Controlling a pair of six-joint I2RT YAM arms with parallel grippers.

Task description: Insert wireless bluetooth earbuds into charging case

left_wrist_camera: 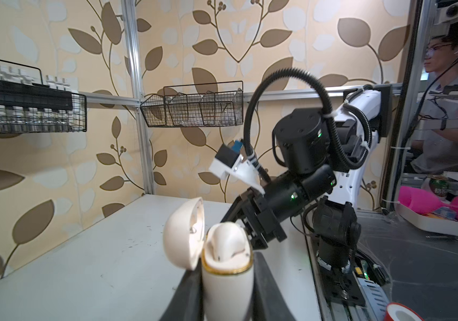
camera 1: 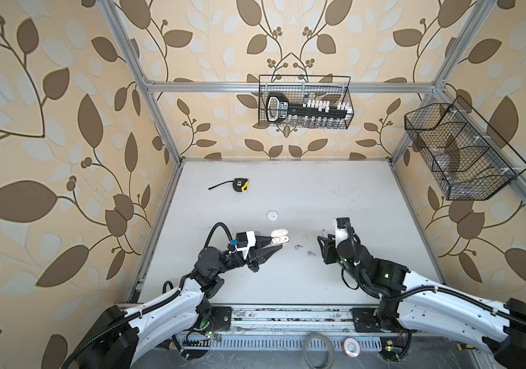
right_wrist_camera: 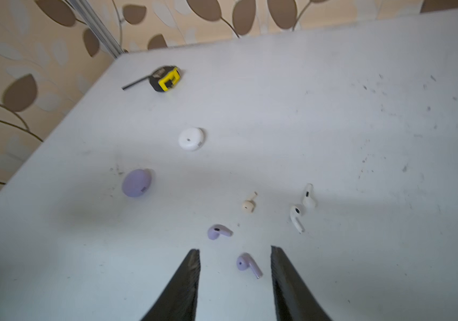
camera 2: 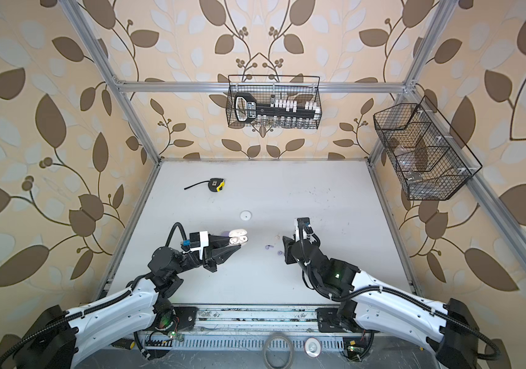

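Note:
A cream charging case (left_wrist_camera: 227, 289) is clamped in my left gripper (camera 1: 274, 244). Its lid (left_wrist_camera: 182, 233) is swung open, and a rounded pale shape shows inside, though I cannot tell how much of it is an earbud. On the table below my right gripper lies one cream earbud (right_wrist_camera: 248, 205). The right fingers (right_wrist_camera: 183, 286) stand apart with nothing between them. Two lilac earbuds, one nearer (right_wrist_camera: 243, 262) and one farther (right_wrist_camera: 218, 231), and two white earbuds (right_wrist_camera: 296, 214) (right_wrist_camera: 308, 198) lie close by.
A white case (right_wrist_camera: 191, 139) and a lilac case (right_wrist_camera: 136, 183) rest on the table, both closed. Farther back is a tape measure (camera 1: 240, 184). Wire baskets (camera 1: 306, 103) hang above the tabletop, whose right side is clear.

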